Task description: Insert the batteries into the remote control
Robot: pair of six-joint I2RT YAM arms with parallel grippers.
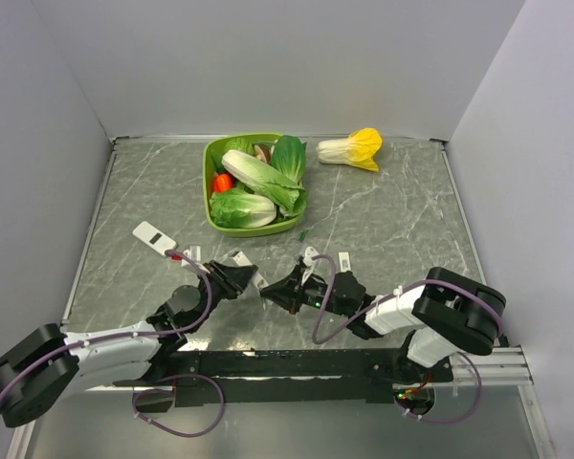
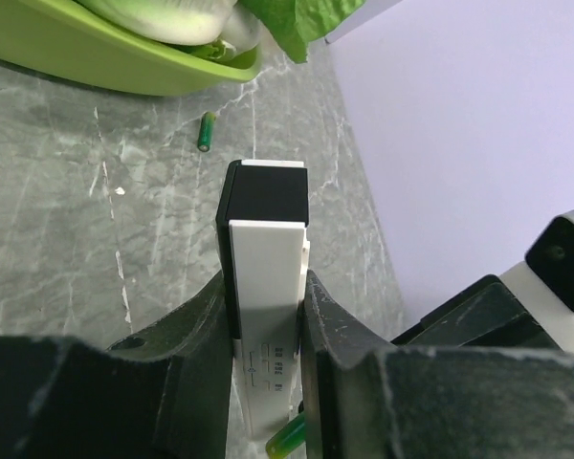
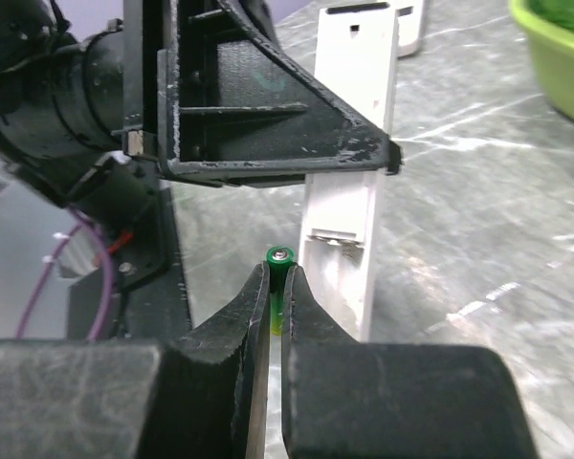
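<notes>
A white remote control (image 2: 268,287) with a black end is clamped in my left gripper, which is shut on it. In the right wrist view the remote's open battery compartment (image 3: 337,282) faces my right gripper. That gripper is shut on a green battery (image 3: 279,258), whose metal-tipped end sticks out from the fingertips beside the compartment. From this angle I cannot tell whether battery and remote touch. Part of the held battery (image 2: 287,438) also shows low in the left wrist view. Another green battery (image 2: 206,132) lies on the table near the bowl.
A green bowl (image 1: 210,210) of vegetables stands at the back, with a yellow-and-white vegetable (image 1: 354,150) to its right. A second white device (image 1: 153,239) lies at left. A small white piece (image 1: 344,260) sits beyond the right arm. The table's right side is otherwise clear.
</notes>
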